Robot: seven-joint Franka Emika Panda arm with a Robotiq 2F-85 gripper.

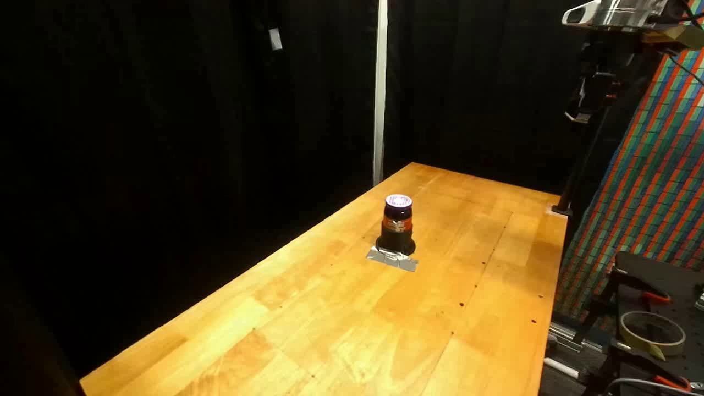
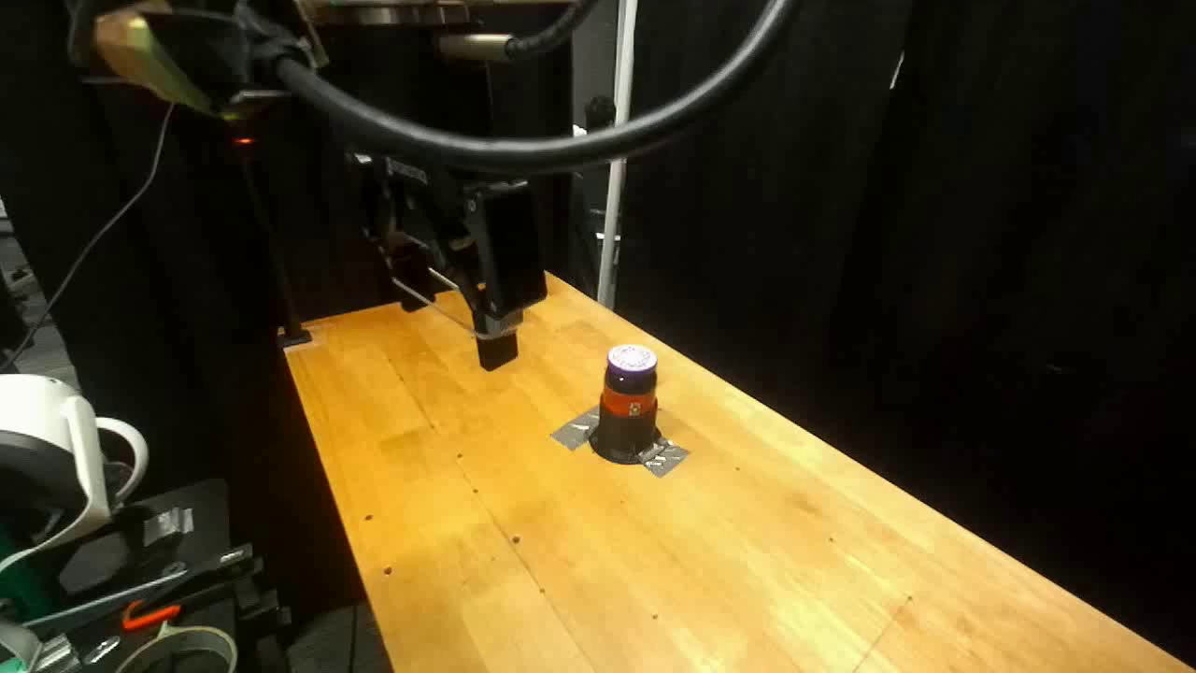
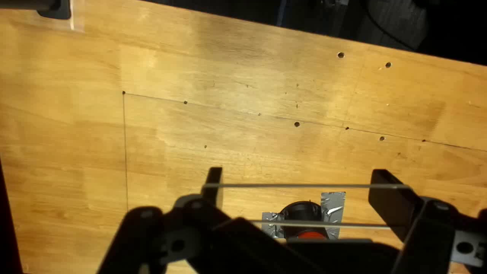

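Observation:
A small dark jar (image 1: 397, 214) with a pale printed lid and an orange label stands upright in a black round holder (image 1: 396, 244) on the wooden table. Above the table, my gripper (image 2: 456, 325) hangs pointing down, apart from the jar. In the wrist view its fingers (image 3: 392, 201) are spread wide, with pale thin bands stretched across the gap and nothing gripped. Below that gap, the holder (image 3: 302, 211) and a bit of orange show; the gripper's body hides most of the jar.
Silver tape (image 2: 666, 458) fixes the holder to the table (image 2: 785, 561), whose top is otherwise clear. A black post (image 1: 561, 210) rises at the far corner. Beside the table, a dark cart (image 1: 650, 264) carries a tape roll (image 1: 680, 346). A thick black cable (image 2: 583, 146) loops from the arm.

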